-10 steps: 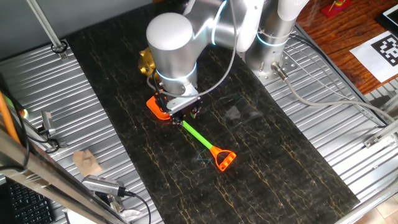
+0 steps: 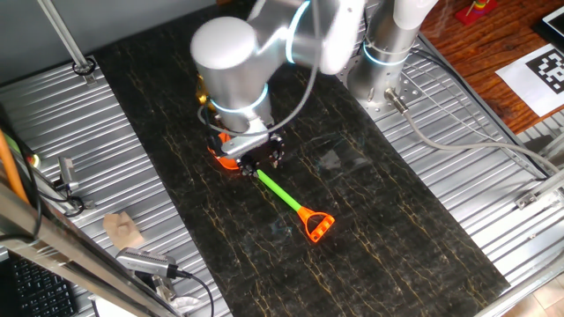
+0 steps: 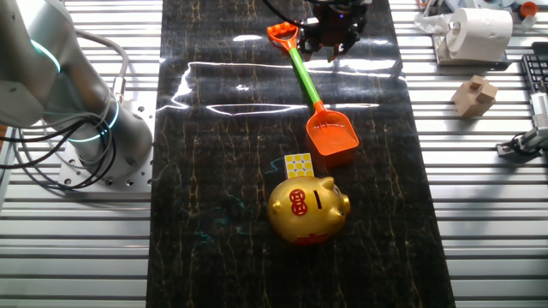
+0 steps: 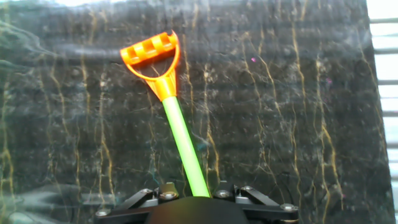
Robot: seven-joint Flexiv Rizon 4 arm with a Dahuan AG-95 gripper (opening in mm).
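A toy shovel with a green shaft (image 2: 280, 190), an orange handle (image 2: 319, 225) and an orange scoop (image 3: 332, 134) lies on the dark marbled sheet. My gripper (image 2: 264, 165) is over the shaft near the scoop in exterior view 1, covering part of the scoop. In the wrist view the gripper is open, its fingers standing apart on either side of the shaft's near end; the D-shaped grip points away. Exterior view 2 has the gripper (image 3: 333, 48) at the top edge, seemingly above the sheet. Its exact height over the shaft is unclear.
A gold piggy bank (image 3: 304, 211) and a yellow-topped cube (image 3: 298, 164) stand close to the scoop. Wooden blocks (image 3: 473, 96) and a paper roll (image 3: 478, 34) are off the sheet on the slatted metal surface. The sheet's part beyond the handle is bare.
In exterior view 1 the arm has shifted left and slightly up the picture over the last second, hiding more of the scoop and the gold piggy bank. The shovel has stayed in place.
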